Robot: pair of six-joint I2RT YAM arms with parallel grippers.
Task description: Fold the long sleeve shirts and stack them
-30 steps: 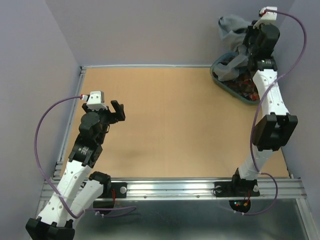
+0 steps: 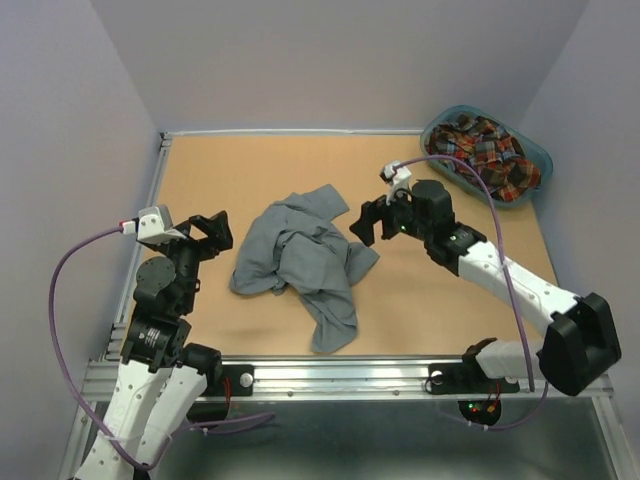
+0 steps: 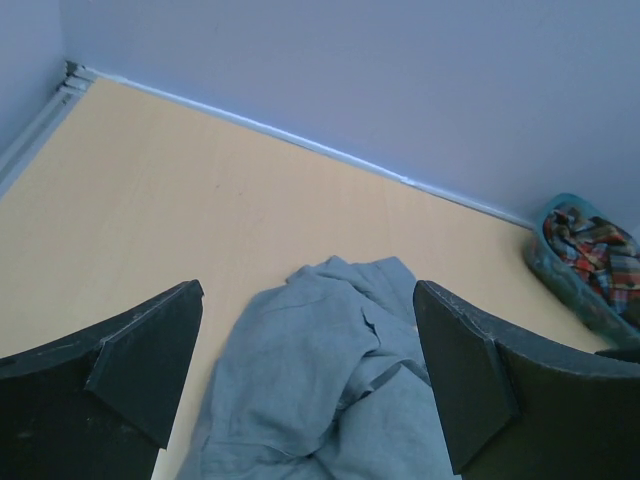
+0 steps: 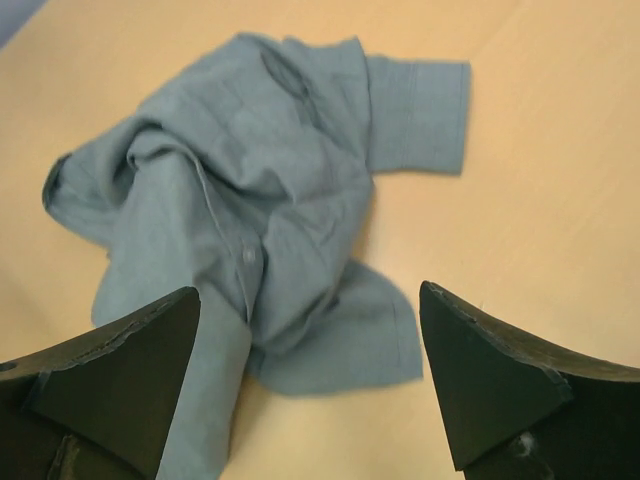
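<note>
A crumpled grey long sleeve shirt (image 2: 300,260) lies on the table (image 2: 225,180) in the middle, one sleeve end toward the back, another toward the front edge; it also fills much of both wrist views. My left gripper (image 2: 200,228) is open above the table left of the shirt, nothing between its fingers. My right gripper (image 2: 372,214) is open just right of the shirt, above it, with nothing held.
A teal basket (image 2: 435,138) with plaid cloth (image 2: 490,160) stands at the back right. The table is otherwise bare behind and right of the shirt. Walls and metal rails border the table.
The grey shirt, lifted from the basket in my right gripper, now lies released on the table. My right gripper has come down and opened. My left gripper has shifted slightly left.
</note>
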